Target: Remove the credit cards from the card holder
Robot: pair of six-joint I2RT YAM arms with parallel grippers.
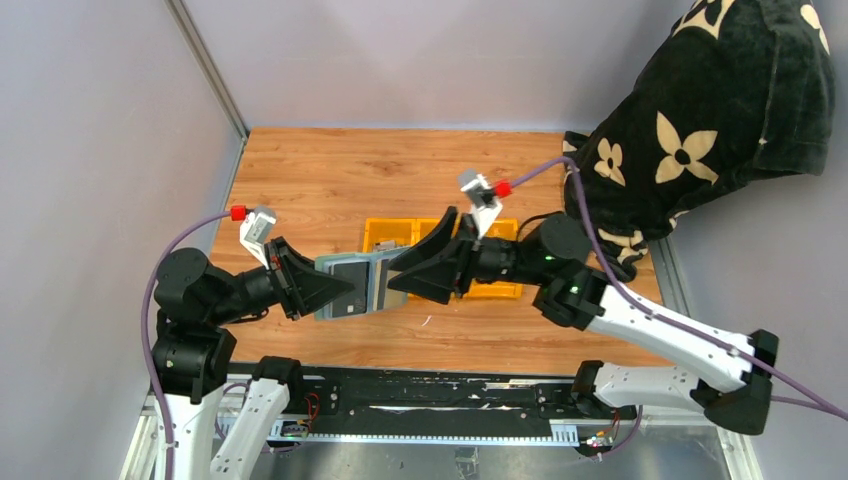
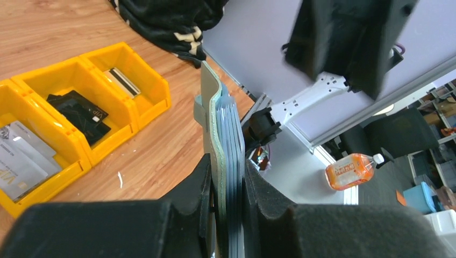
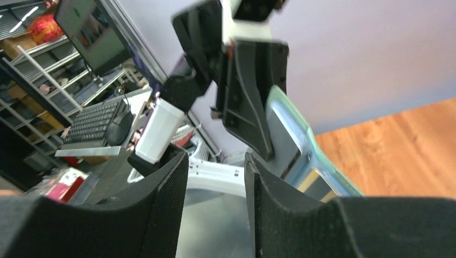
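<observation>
The pale teal card holder (image 1: pixel 350 287) hangs above the table with dark and tan cards in its sleeves. My left gripper (image 1: pixel 314 296) is shut on it; in the left wrist view the holder (image 2: pixel 226 145) stands edge-on between the fingers. My right gripper (image 1: pixel 428 260) is open beside the holder's right part, blurred in motion. In the right wrist view the holder (image 3: pixel 298 140) is ahead, just beyond the open fingers, with grey and tan cards showing.
A yellow three-compartment bin (image 2: pixel 80 156) sits on the wooden table (image 1: pixel 390 170) under the arms, with cards in its compartments. A dark patterned cloth (image 1: pixel 690 120) covers the back right corner.
</observation>
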